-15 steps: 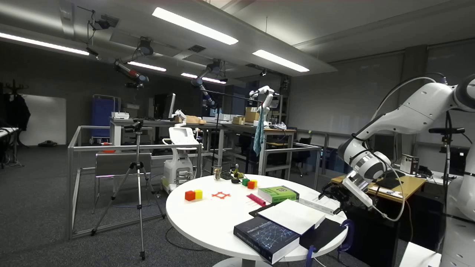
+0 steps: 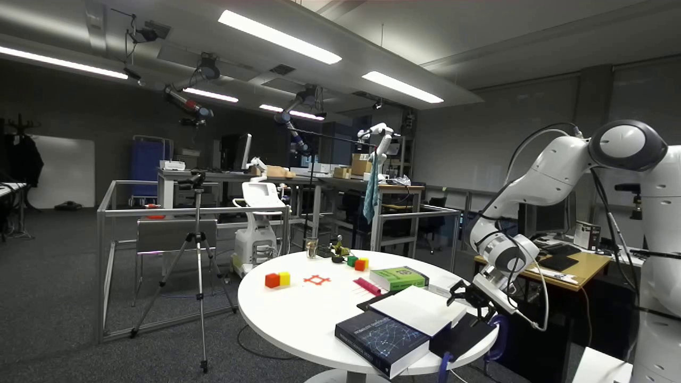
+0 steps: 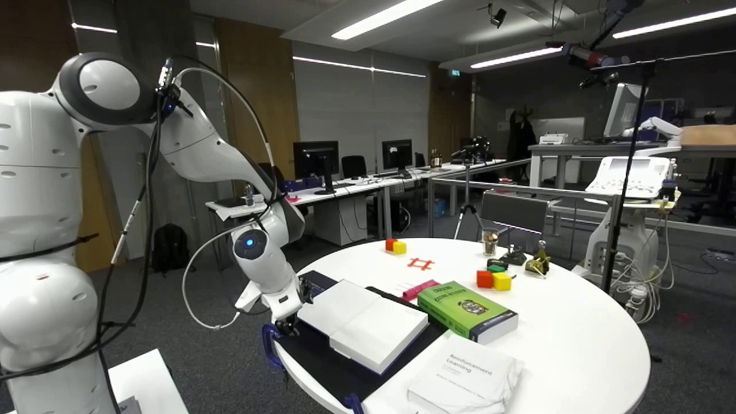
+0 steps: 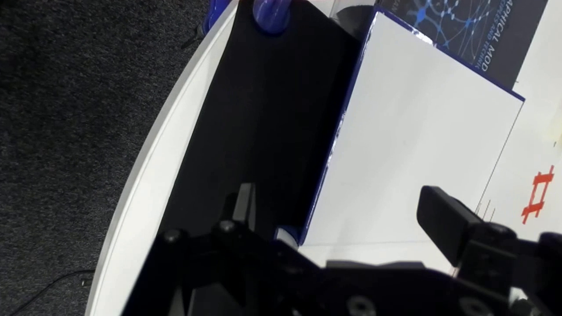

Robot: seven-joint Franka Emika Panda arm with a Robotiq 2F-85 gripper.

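An open book [image 2: 415,307] with blank white pages and a blue cover edge lies on a black mat [image 4: 253,121] near the table's rim. My gripper is open. In the wrist view one finger [image 4: 245,204] appears over the mat and the other finger [image 4: 448,218] over the white page, with the cover's edge between them. From the second exterior view, the gripper [image 3: 295,310] is close to the book's near edge. Whether any fingertip touches the book I cannot tell. No object is seen held.
A dark blue book [image 2: 383,339] and a green book [image 3: 469,309] flank the open one; a white book [image 3: 467,376] lies nearby. Blue clamps [image 3: 272,345] grip the table edge. Colored cubes [image 3: 493,279] stand farther off, and the table's far left [image 2: 274,319] has cubes on it.
In the first exterior view my arm has moved left and the gripper has come lower, nearer the open book. The books and cubes have stayed put.
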